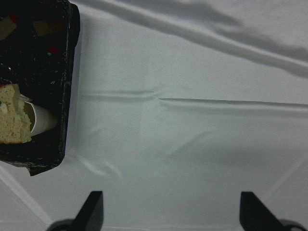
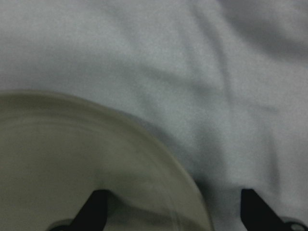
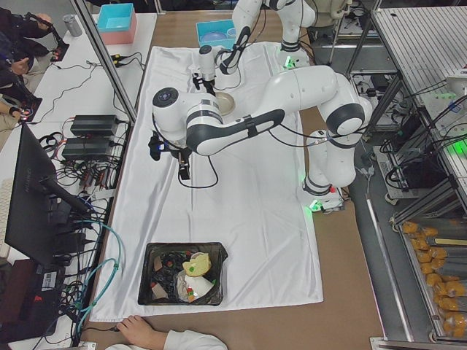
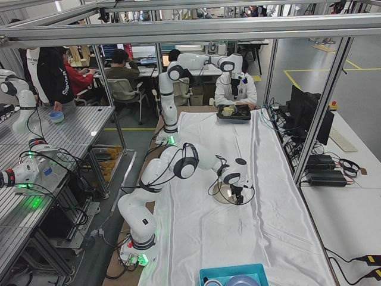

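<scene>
A beige plate [image 2: 72, 144] lies on the white cloth. My right gripper is low over its rim, open, one finger over the plate and the other outside it; the same gripper [image 4: 237, 196] shows in the camera right view. My left gripper hangs open over bare cloth, nothing between its fingers. A black tray [image 1: 67, 96] at its left holds a yellow sponge-like piece [image 1: 12, 118], a white cup [image 1: 43, 120] and small scraps.
A blue bin [image 4: 256, 268] with dishes stands at the cloth's end by the right arm. The middle of the cloth [image 3: 219, 219] is clear. Monitors and cables line one side; a person sits behind the tray.
</scene>
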